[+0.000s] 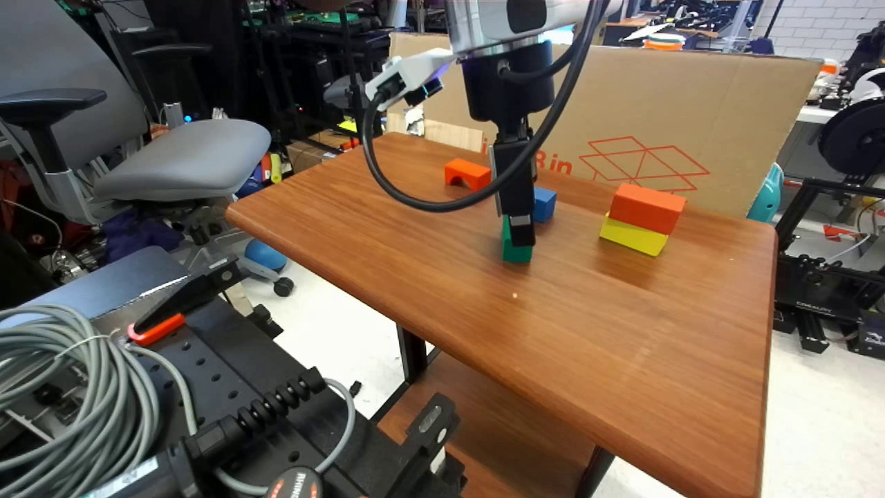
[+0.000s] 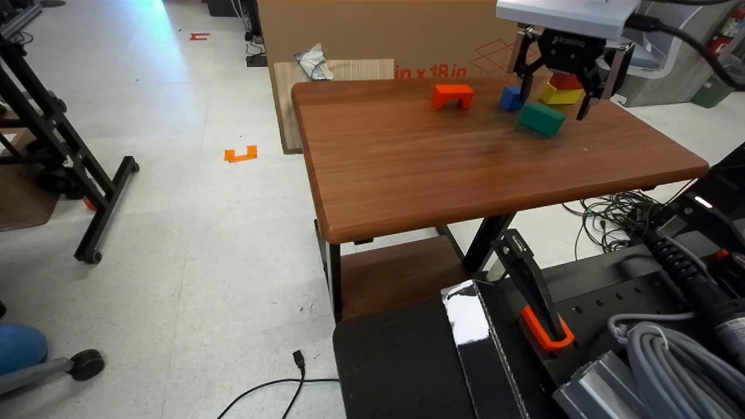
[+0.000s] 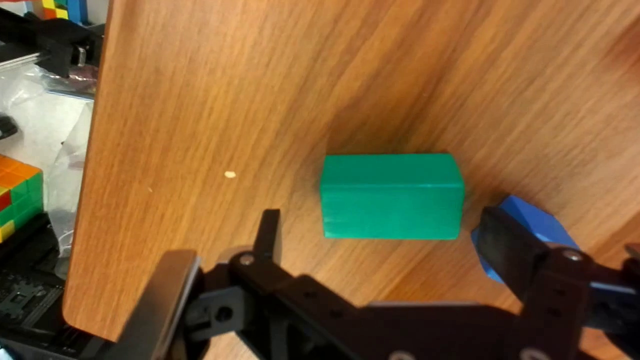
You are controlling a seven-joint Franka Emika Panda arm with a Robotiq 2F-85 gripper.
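Note:
A green rectangular block point(image 3: 393, 210) lies on the wooden table, its long side running across the wrist view. My gripper point(image 2: 552, 108) is open above the table, with nothing between its fingers. In the wrist view the block appears between the two fingertips, just beyond them and apart from both. A blue block point(image 3: 540, 223) sits close to the green one's right end and is partly hidden by the right finger point(image 3: 507, 243). In exterior view 1 the gripper covers part of the green block point(image 1: 516, 252).
A red-orange block point(image 1: 648, 207) rests on a yellow block point(image 1: 632, 235) at the table's right. An orange arch block point(image 1: 467, 173) stands toward the back. Cardboard point(image 1: 705, 108) borders the far edge. The front and left of the table are clear.

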